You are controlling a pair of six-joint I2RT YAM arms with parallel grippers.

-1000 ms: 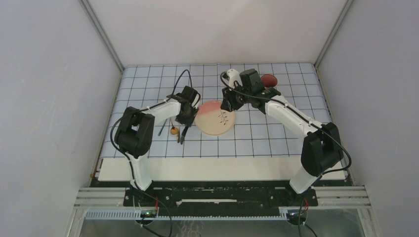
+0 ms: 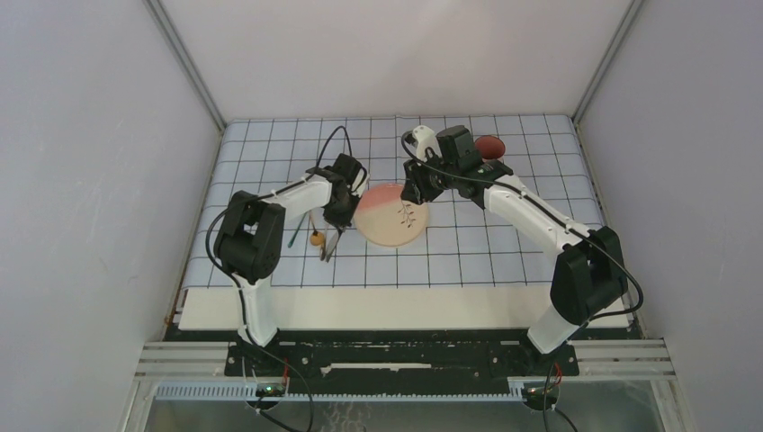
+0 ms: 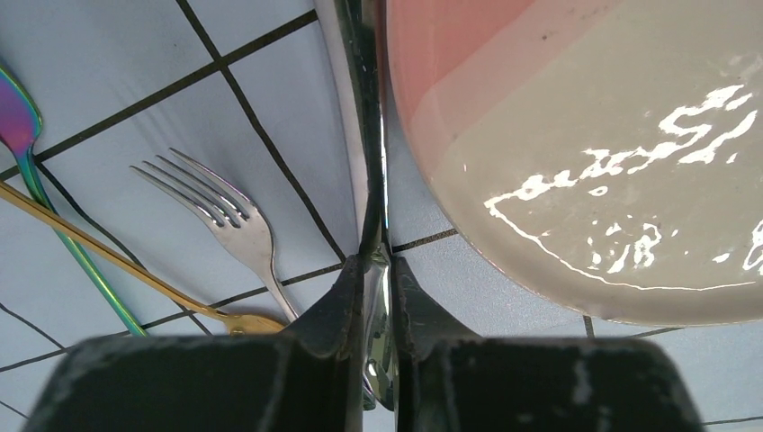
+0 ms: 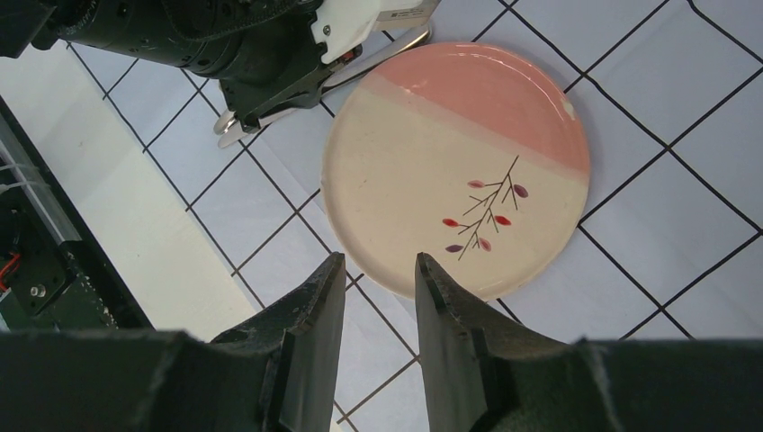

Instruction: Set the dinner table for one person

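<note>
A round cream plate (image 2: pixel 392 222) with a pink band and a twig pattern lies mid-table. Just left of it is long silver cutlery (image 3: pixel 355 117), its lower end running between my left gripper's (image 3: pixel 381 263) fingers. The fingers stand close on both sides; whether they grip it, I cannot tell. Nearby on the left lie a silver fork (image 3: pixel 243 234), a gold utensil (image 3: pixel 117 249) and a rainbow-coloured utensil (image 3: pixel 76 252). Over the plate's upper right edge, my right gripper is open, with nothing between its fingers.
A red-brown bowl or cup (image 2: pixel 489 147) stands at the back right, partly behind the right arm. Both arms are close together over the plate's sides. The tiled table (image 2: pixel 477 261) is clear at the front right.
The silver cutlery end below my left gripper looked dark before; now it appears paler and shifted slightly left. The left arm has barely moved, and the right arm looks unchanged.
</note>
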